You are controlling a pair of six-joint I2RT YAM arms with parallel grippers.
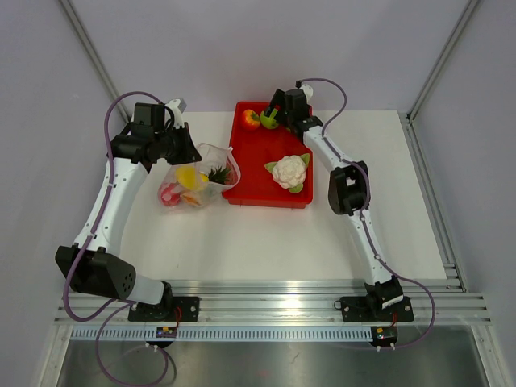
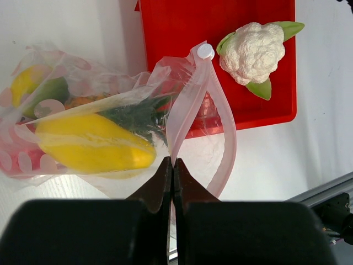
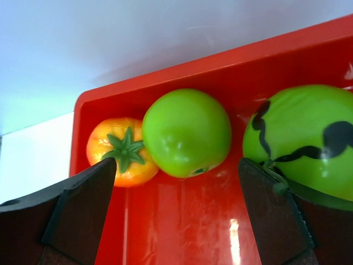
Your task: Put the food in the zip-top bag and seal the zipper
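Note:
The clear zip top bag (image 2: pixel 127 105) lies on its side left of the red tray, its mouth gaping toward the tray. Inside are a yellow fruit (image 2: pixel 96 144) and several other foods. My left gripper is shut on the bag's mouth edge, its white slider (image 2: pixel 205 51) at the far corner. Over the tray's back right, my right gripper stands open. Ahead of its fingers rests a plain green fruit (image 3: pixel 186 132), touching an orange tomato (image 3: pixel 122 150). A dark-striped green fruit (image 3: pixel 309 141) sits by the right finger. A cauliflower (image 1: pixel 289 172) lies at the tray's front right.
The red tray (image 1: pixel 258 181) has raised walls close around the fruits at its back edge. White table (image 1: pixel 242 250) in front of the tray and to its right is clear.

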